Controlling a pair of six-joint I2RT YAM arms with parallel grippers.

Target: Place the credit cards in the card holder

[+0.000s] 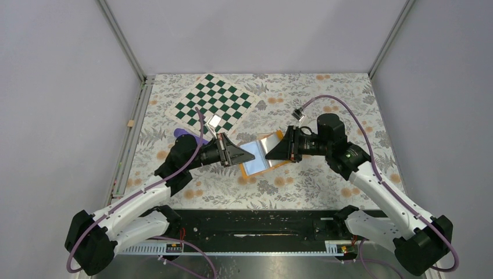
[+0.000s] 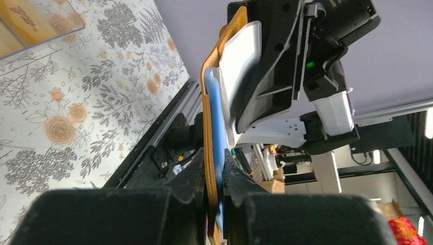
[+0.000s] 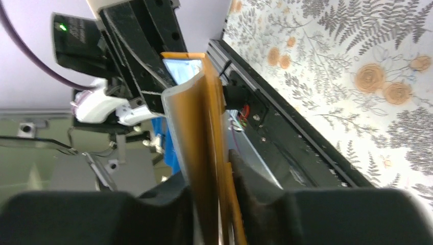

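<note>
The card holder (image 1: 254,165) is spread open in mid-air between my two arms, tan outside with pale blue and whitish inner faces. My left gripper is shut on its left end; in the left wrist view the holder's narrow edge runs up between the fingers. Its right part is pinched by my right gripper, also shut, with tan flaps fanned apart above the fingers. Yellow cards (image 2: 46,20), in a clear case on the table, show at the upper left of the left wrist view. From above, that case is largely hidden by the holder.
A green-and-white chequered mat (image 1: 214,103) lies at the back left of the floral table. Beside it, a purple object (image 1: 179,132) is partly covered by the left arm. Table to the right and front is clear.
</note>
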